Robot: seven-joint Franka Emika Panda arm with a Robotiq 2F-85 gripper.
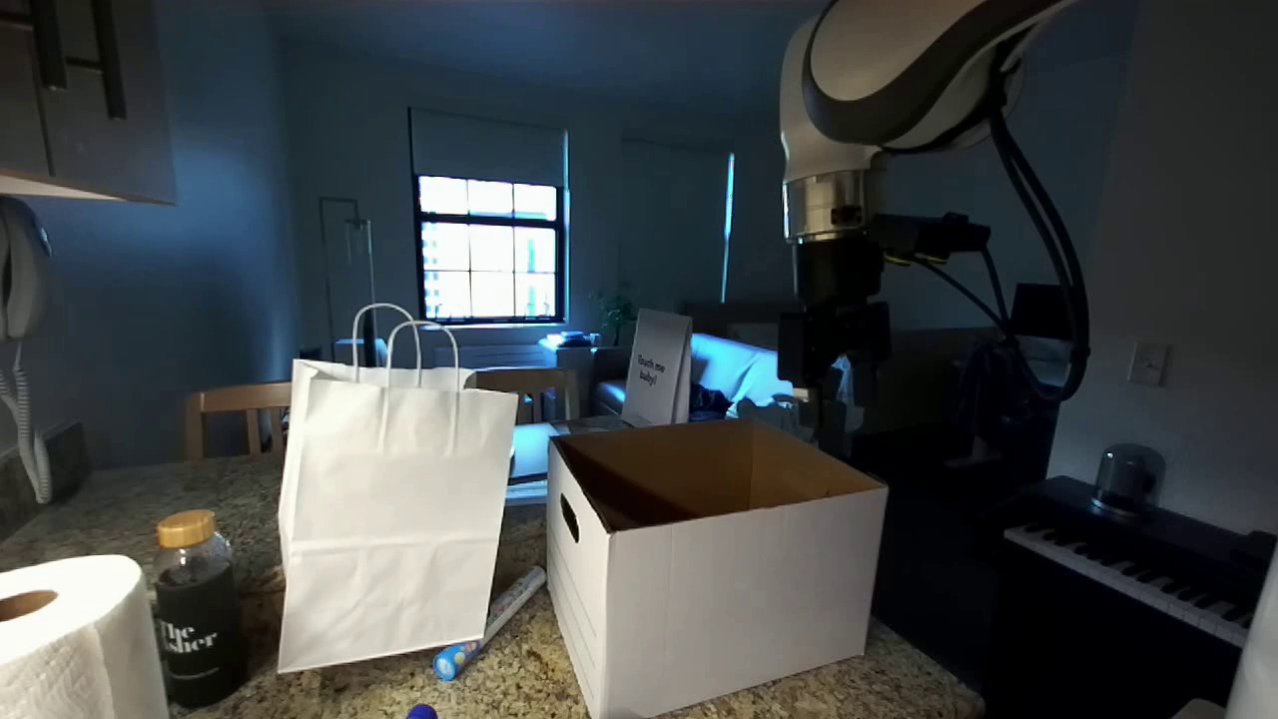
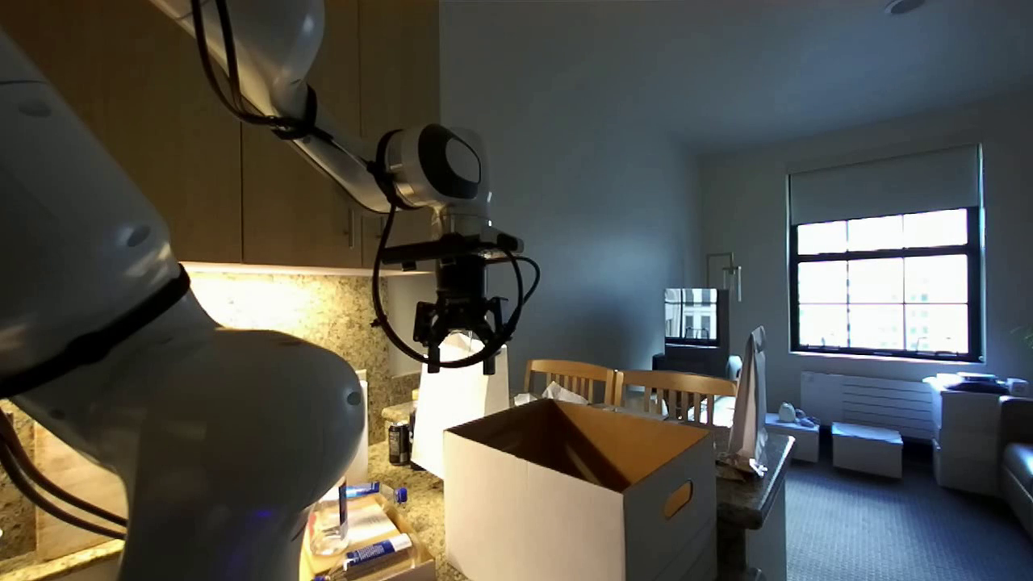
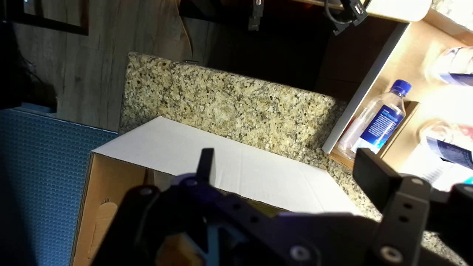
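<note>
Above the counter my gripper (image 2: 461, 366) hangs pointing down, its fingers spread wide and nothing between them. In the wrist view the gripper is likewise open, with one wall of the box beneath it. The open-topped white cardboard box (image 1: 743, 599) stands on the granite counter; its inner floor is hidden in both exterior views. Left of it in exterior view 1 stands a white paper bag (image 1: 395, 539) with upright handles. A clear bottle with a blue cap (image 3: 382, 122) lies in a shallow tray (image 3: 368, 88) in the wrist view.
A dark bottle with a wooden lid (image 1: 198, 611) and a paper towel roll (image 1: 90, 647) stand at the left. A blue-and-white tube (image 1: 491, 623) lies between bag and box. Bare granite (image 3: 230, 106) runs beside the box to the counter edge.
</note>
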